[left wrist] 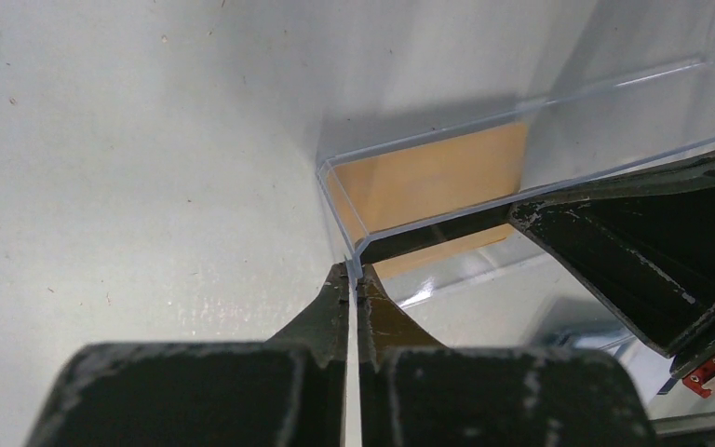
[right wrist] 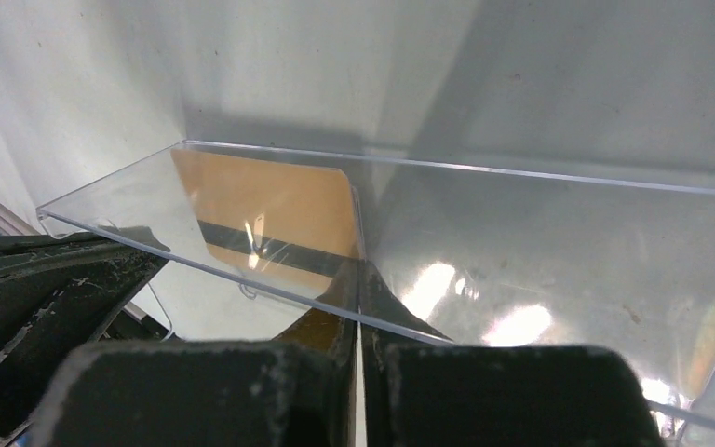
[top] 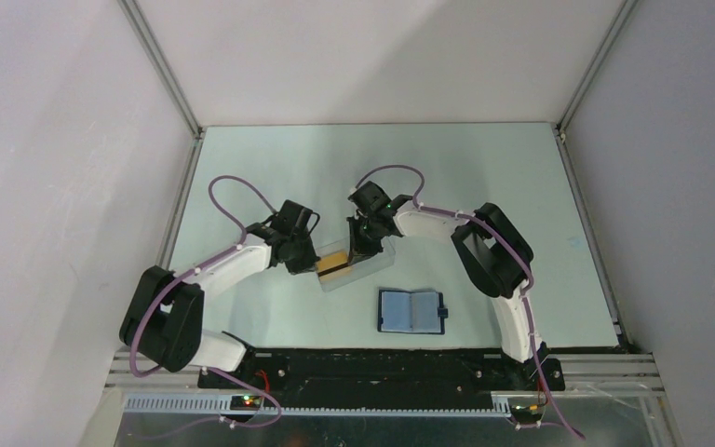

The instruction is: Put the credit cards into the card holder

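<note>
A clear card holder (top: 374, 266) holds a tan card with a black stripe at its left end, also seen through the plastic in the right wrist view (right wrist: 270, 200). My left gripper is shut at the holder's left end, its tips against the thin plastic corner. My right gripper is shut at the middle of the holder, beside the card's edge, with no card visible between its fingers. In the left wrist view its dark body covers part of the holder's right side.
An open dark-edged case with pale blue panels (top: 410, 310) lies toward the front, right of the holder. The back of the table (top: 428, 154) and its right side are clear.
</note>
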